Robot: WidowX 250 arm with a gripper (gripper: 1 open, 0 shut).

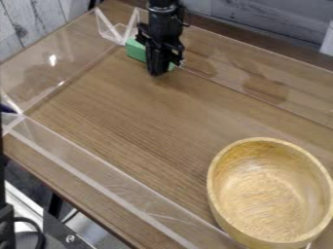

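Note:
My black gripper (159, 60) points down at the top middle of the view, over a green object (138, 52) near the back of the wooden table. The gripper is in front of that object and hides part of it. Whether anything sits between its fingers is too small to see; it looks shut.
A large pale yellow bowl (267, 190) sits at the front right. Clear plastic walls line the left and front edges of the table (130, 117), whose middle is clear. Dark cables show at the lower left corner.

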